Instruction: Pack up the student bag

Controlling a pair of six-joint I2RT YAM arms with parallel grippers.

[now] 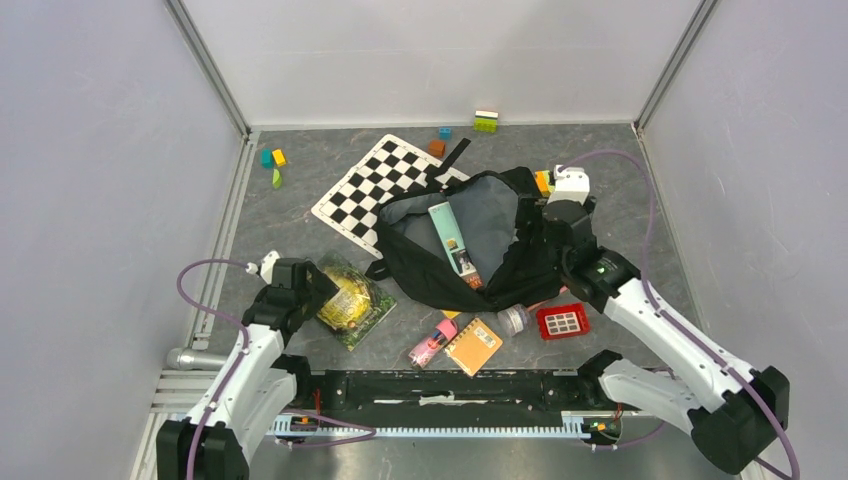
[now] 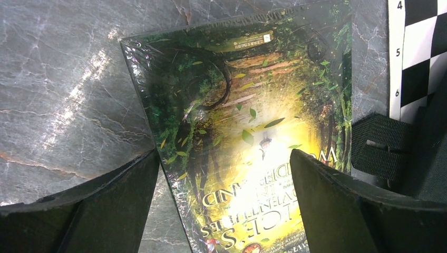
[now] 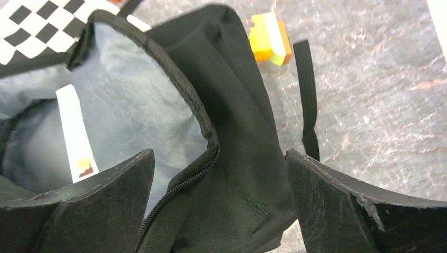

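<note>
A black bag [image 1: 420,265] lies open in the middle, a long teal item [image 1: 450,240] inside it. My left gripper is open above a shiny dark-green and yellow Alice in Wonderland book [image 2: 248,110]. My right gripper stands open over the bag's right edge and zipper [image 3: 195,105]. Along the front lie a pink item [image 1: 432,342], an orange notebook [image 1: 473,346], a clear cylinder [image 1: 513,320] and a red calculator-like item [image 1: 563,321].
A checkerboard [image 1: 360,195] lies behind the bag. Small coloured blocks [image 1: 485,121] stand at the back and back left. Walls enclose the floor on both sides and behind.
</note>
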